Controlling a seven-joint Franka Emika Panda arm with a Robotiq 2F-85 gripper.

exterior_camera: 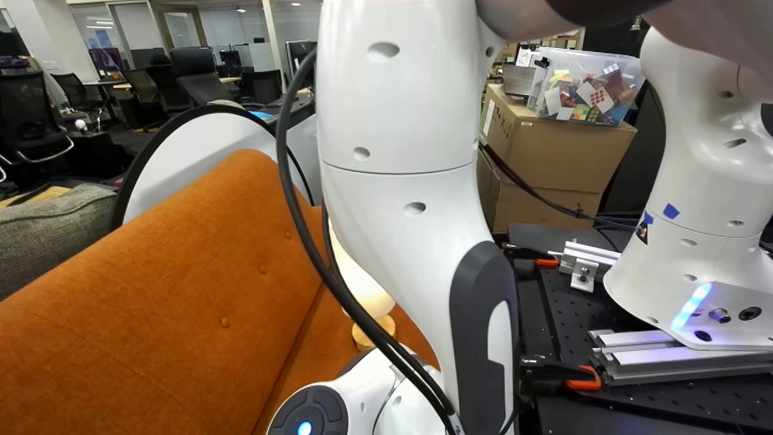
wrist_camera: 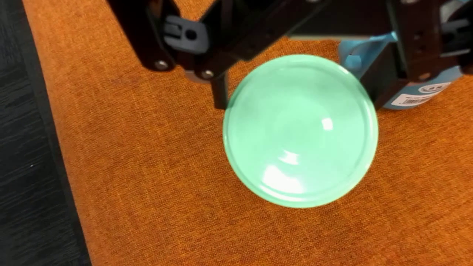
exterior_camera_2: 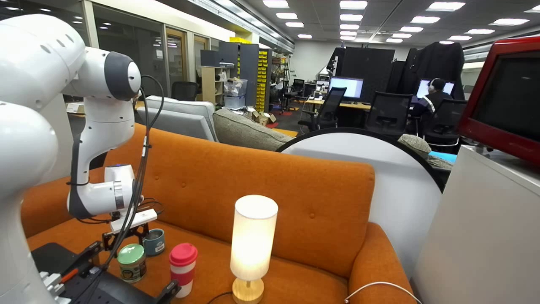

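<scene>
In the wrist view, a round jar with a shiny mint-green lid (wrist_camera: 301, 133) fills the middle. My gripper stands open, one finger on either side of the lid's upper part. The fingertips sit close to its rim; whether they touch it, I cannot tell. Exterior view 2 shows the jar (exterior_camera_2: 132, 269) upright on the orange sofa seat, with the gripper just above and behind it. A blue-grey mug (exterior_camera_2: 154, 242) stands right beside the jar, and part of the mug (wrist_camera: 410, 95) shows behind the right finger. Exterior view 1 hides the gripper.
A white cup with a red lid (exterior_camera_2: 183, 256) stands right of the jar, and a lit lamp (exterior_camera_2: 254, 238) further right. The sofa backrest (exterior_camera_2: 283, 177) rises behind. A black mounting table with clamps (exterior_camera_2: 111, 289) borders the seat in front. Cables hang along the arm.
</scene>
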